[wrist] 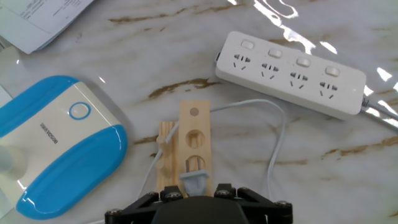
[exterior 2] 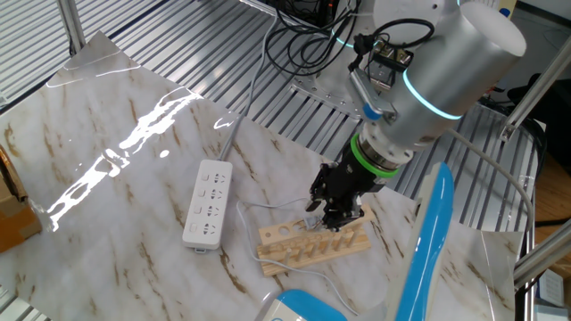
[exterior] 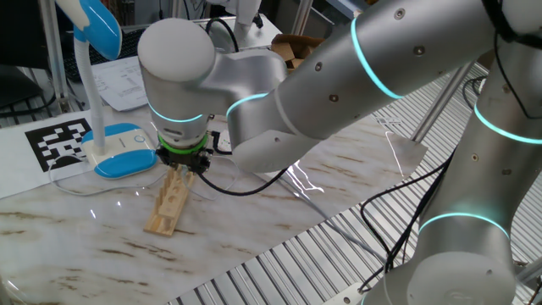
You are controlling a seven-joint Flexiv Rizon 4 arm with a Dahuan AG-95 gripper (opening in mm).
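Note:
In the wrist view my gripper reaches in from the bottom edge, its dark body covering the near end of a wooden rack [wrist: 194, 112]. A grey plug [wrist: 194, 182] shows right at the fingertips, over the rack, with two metal prongs pointing away from me. Its rear end is hidden, so whether the fingers grip it is unclear. Exterior view 2 has the gripper [exterior 2: 326, 207] tilted low over the rack [exterior 2: 303, 254], with the grey plug [exterior 2: 312, 222] beside the fingertips. The rack has round holes along its raised strip and a row of pegs.
A white power strip [wrist: 292, 74] with several sockets lies beyond the rack. The blue-and-white lamp base [wrist: 62, 140] stands close by on the left. A thin white cable [wrist: 284, 124] loops around the rack. Bare marble tabletop [exterior 2: 116, 187] extends past the strip.

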